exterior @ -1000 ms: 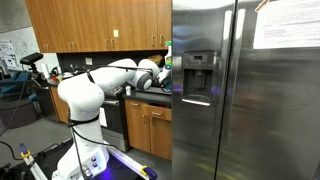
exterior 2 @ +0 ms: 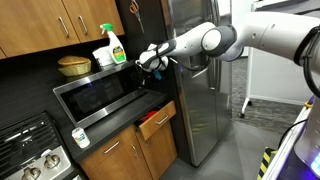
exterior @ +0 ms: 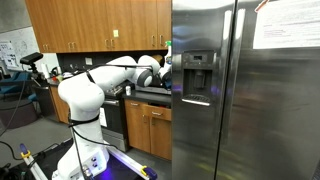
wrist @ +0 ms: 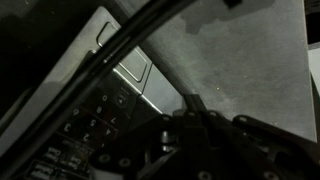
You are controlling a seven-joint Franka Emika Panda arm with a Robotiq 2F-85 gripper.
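Observation:
My gripper is shut, with nothing showing between its fingers. In the wrist view its tips are beside the lower right corner of a button panel [wrist: 105,110] with a silver edge; whether they touch it cannot be told. Exterior view 2 shows the gripper [exterior 2: 157,74] at the right end of the black microwave [exterior 2: 108,97], whose door looks closed. From exterior view 1 the fridge hides most of the hand.
A wooden drawer [exterior 2: 155,124] stands pulled out below the counter. A basket [exterior 2: 74,66] and a white-and-green bottle [exterior 2: 112,45] sit on the microwave. A white cup [exterior 2: 80,137] is near the stove [exterior 2: 40,167]. The steel fridge [exterior: 198,130] stands close to the arm.
In exterior view 1 the far part of the arm has shifted slightly toward the fridge. Everything else looks the same.

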